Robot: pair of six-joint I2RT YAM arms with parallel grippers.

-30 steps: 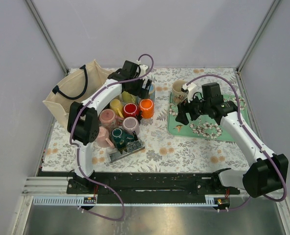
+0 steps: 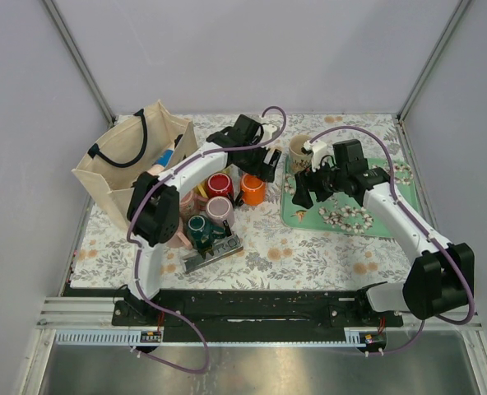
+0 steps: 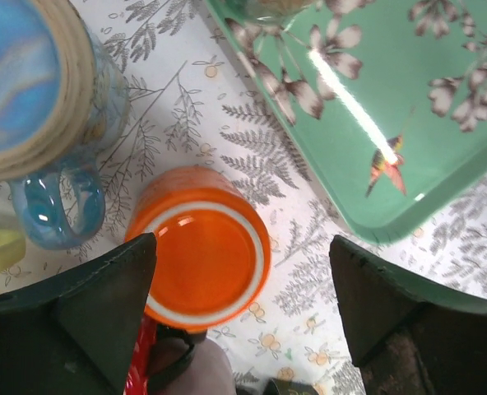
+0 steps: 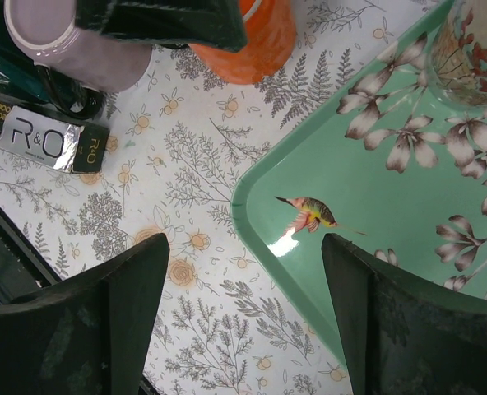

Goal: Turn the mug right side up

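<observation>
An orange mug lies below my left gripper, which is open with nothing between its fingers; in the left wrist view the mug's flat rimmed end faces up. A blue mug with a handle is beside it. My right gripper is over the left edge of the green tray, its fingers apart with nothing between them. A patterned mug stands on that tray, seen also at the top view's back.
Pink, red, teal and yellow mugs crowd the left middle, with a silver bar in front and a cream basket at far left. The front middle of the patterned mat is clear.
My left gripper has moved right and a little toward the front, over the orange mug. My right gripper has shifted only slightly.
</observation>
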